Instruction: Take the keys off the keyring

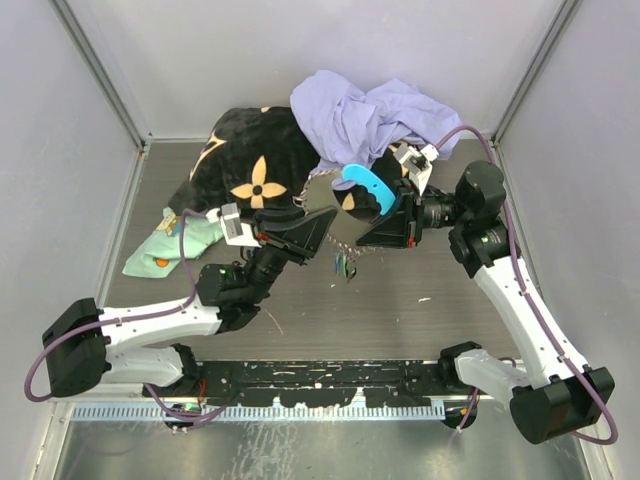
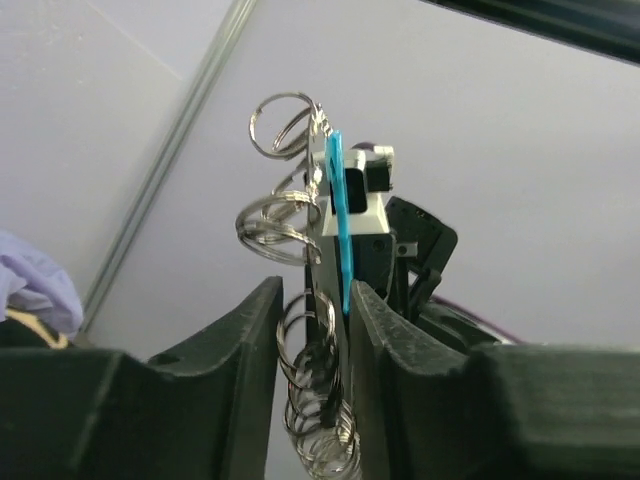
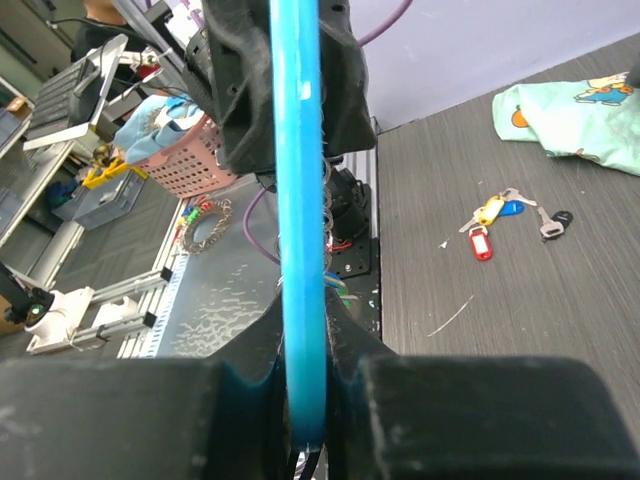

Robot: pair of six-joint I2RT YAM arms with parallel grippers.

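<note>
The keyring, a grey plate [image 1: 322, 193] edged with coiled wire and fitted with a curved cyan handle [image 1: 372, 186], is held up above the table. My right gripper [image 1: 366, 238] is shut on it at the handle; in the right wrist view the cyan strip [image 3: 300, 220] runs down between its fingers. My left gripper is part open, its fingers [image 2: 250, 335] on either side of the coils [image 2: 308, 350]; contact with them is unclear. Small coloured pieces [image 1: 345, 265] show at the ring's lower edge, too small to identify. Several tagged keys [image 3: 490, 212] lie loose on the table.
A black floral cloth [image 1: 210, 160] and lilac cloth [image 1: 350, 115] fill the back of the table. A green cloth [image 1: 165, 245] lies at left. Bare tabletop [image 1: 420, 335] spans the front right. Purple cables run along both arms.
</note>
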